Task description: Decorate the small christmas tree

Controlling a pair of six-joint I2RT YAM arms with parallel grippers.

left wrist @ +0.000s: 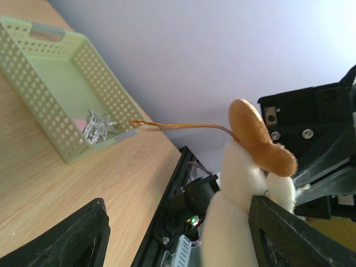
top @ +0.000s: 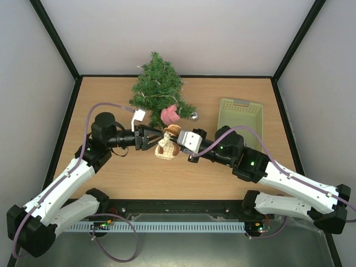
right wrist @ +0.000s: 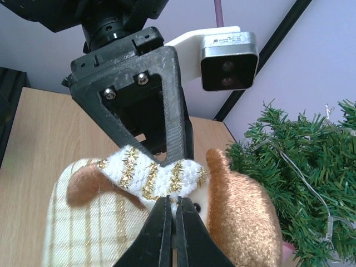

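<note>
A plush ornament (top: 166,148) with a brown hat, cream body and gold cord (left wrist: 183,125) hangs between the grippers. My right gripper is shut on its striped scarf (right wrist: 150,175). My left gripper has its fingers apart around the ornament's left side in the top view; in its wrist view the ornament is beside the right-hand finger. The green tree (top: 157,83) lies at the back centre, with a pink bow (top: 169,115) and a silver bauble (top: 194,115).
A pale green basket (top: 239,119) at the back right holds silver and pink items (left wrist: 99,127). The front and left of the wooden table (top: 139,181) are clear.
</note>
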